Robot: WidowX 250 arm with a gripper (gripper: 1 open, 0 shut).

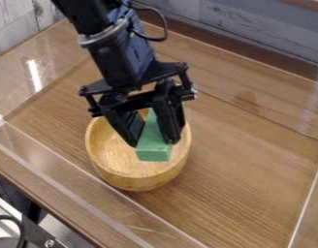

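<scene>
The black gripper (pixel 146 124) reaches down from the top of the camera view over a round, pale yellow bowl (pixel 123 167). It is shut on a green block (pixel 154 145), which hangs within the bowl's outline at its right side. The gripper hides part of the bowl's far rim, and whether the block touches the bowl cannot be told.
The wooden table (pixel 237 174) is bare to the right and front of the bowl, and at the left. A black cable lies at the lower left edge. A pale raised edge runs along the back right.
</scene>
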